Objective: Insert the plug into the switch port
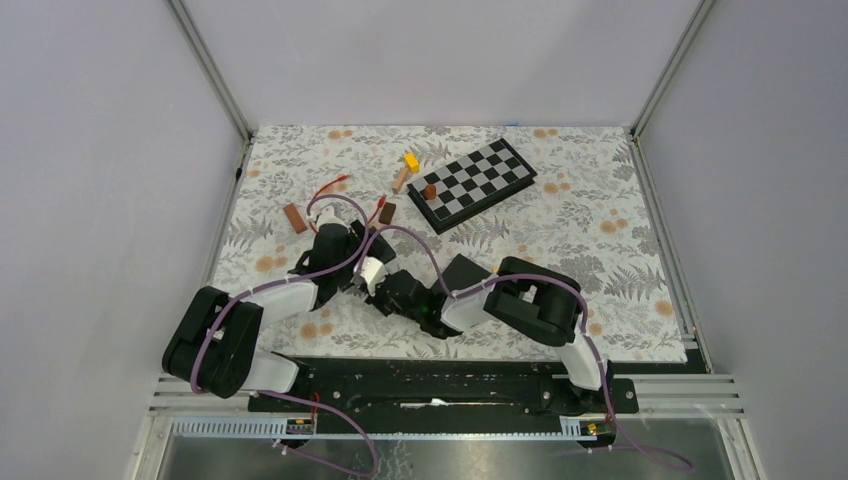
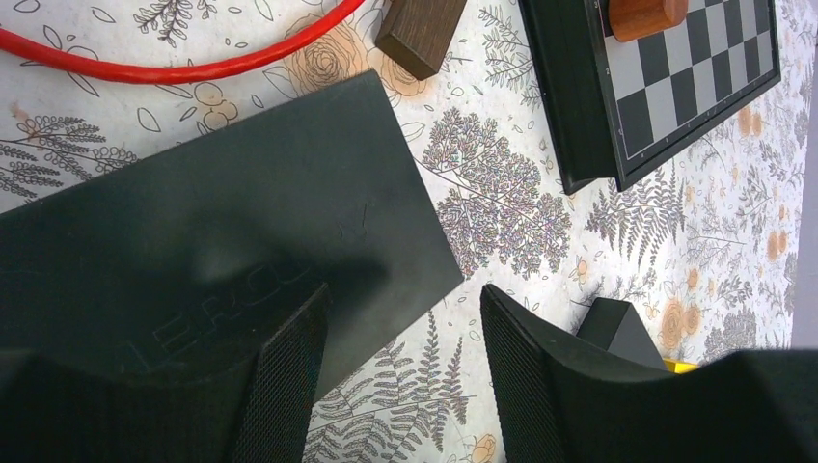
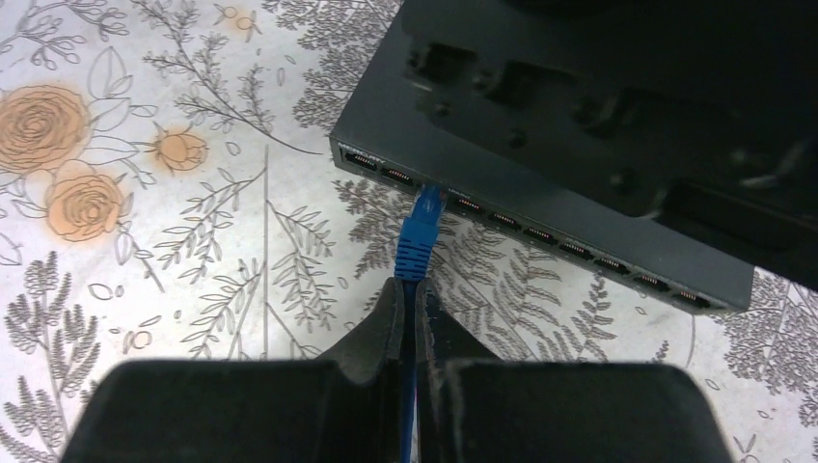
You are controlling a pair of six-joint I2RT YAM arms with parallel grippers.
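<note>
In the right wrist view the switch [image 3: 386, 121] is a dark box with a row of ports along its near edge. A blue cable's plug [image 3: 422, 229] has its clear tip at one of these ports, near the left end of the row; how deep it sits cannot be told. My right gripper is shut on the blue cable just behind the plug. In the left wrist view my left gripper stands part open above the switch's dark top [image 2: 289, 183], with nothing seen between its fingers.
A red cable [image 2: 183, 69] and a dark wooden block [image 2: 421, 34] lie beyond the switch. The chessboard [image 1: 478, 180] lies farther back, bearing a brown piece [image 1: 430, 191]. A black box [image 1: 460, 272] sits beside the right arm. The table's right side is clear.
</note>
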